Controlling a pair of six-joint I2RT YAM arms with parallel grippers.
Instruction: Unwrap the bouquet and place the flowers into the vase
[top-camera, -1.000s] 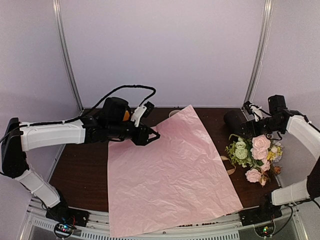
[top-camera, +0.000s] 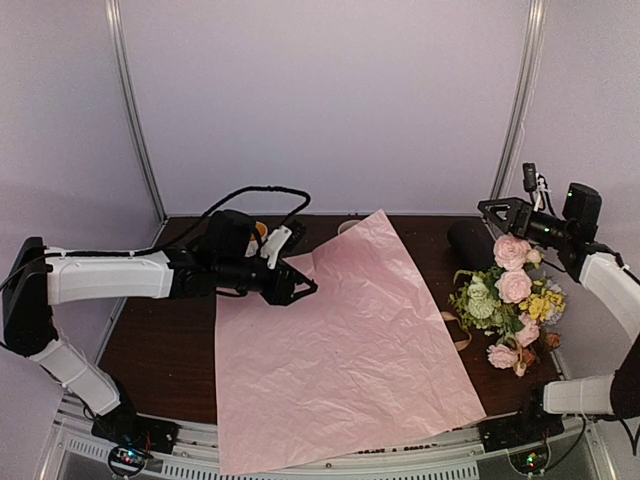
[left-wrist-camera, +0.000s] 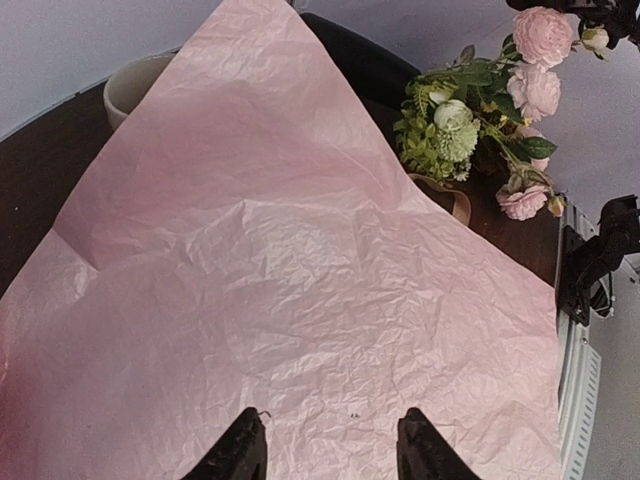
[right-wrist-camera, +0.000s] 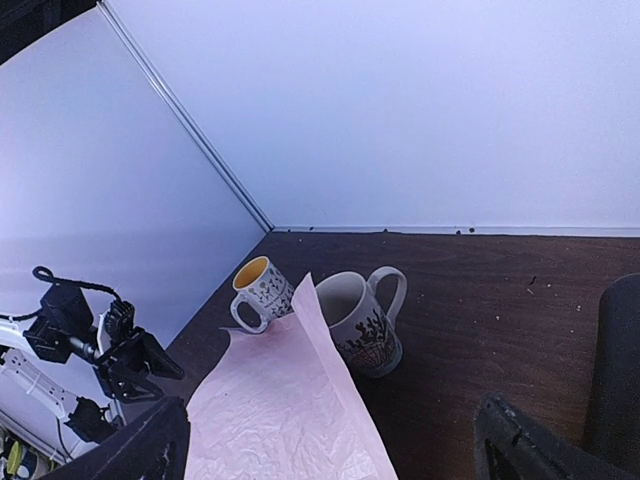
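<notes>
A bunch of flowers (top-camera: 515, 305), pink, pale green and yellow, lies at the right of the table. Behind it is a black rounded object (top-camera: 468, 245), possibly the vase; only part of it shows at the right edge of the right wrist view (right-wrist-camera: 613, 370). My right gripper (top-camera: 490, 213) hangs above and behind the flowers, open with nothing between its fingers. Over the upper left of the pink paper (top-camera: 350, 345) is my left gripper (top-camera: 306, 288). Its fingers (left-wrist-camera: 245, 450) stand apart in the left wrist view, with only paper visible beyond them.
Two patterned mugs stand at the back, one with an orange inside (right-wrist-camera: 265, 288) and a larger one (right-wrist-camera: 368, 335) partly behind the paper's raised corner. A tan ribbon (top-camera: 458, 335) lies beside the flowers. Bare dark table shows between the larger mug and the black object.
My right gripper has risen over the flowers, uncovering more of the blooms. The left gripper has come down slightly. The paper has stayed put.
</notes>
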